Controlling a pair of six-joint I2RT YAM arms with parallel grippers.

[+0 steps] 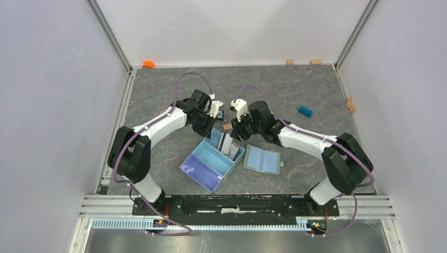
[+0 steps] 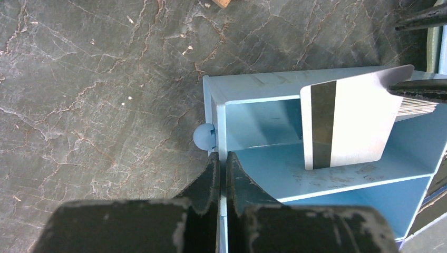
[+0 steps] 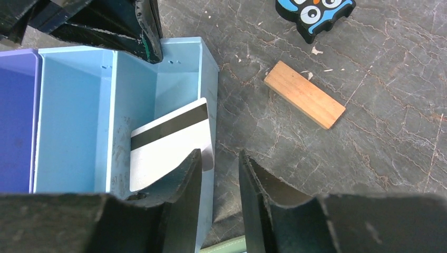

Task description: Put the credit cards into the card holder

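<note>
A three-compartment box [image 1: 212, 161], light blue with one purple section, stands tilted across the table's front. My left gripper is shut on the thin wall at one end of its far blue compartment. In that compartment a white card [image 2: 363, 118] with a black stripe leans up, one corner above the rim. Behind it shows a stack of cards [image 2: 415, 108]. My right gripper is open above the compartment's outer wall, floor visible between its fingers. One finger [image 2: 421, 90] overlaps the card's raised corner; the other stands clear of it.
An open green-edged holder [image 1: 263, 159] with pale blue leaves lies right of the box. A wooden block [image 3: 305, 95] and a blue owl-faced piece [image 3: 316, 13] lie beyond the box. A blue object [image 1: 305, 111] sits at far right, with clear floor around it.
</note>
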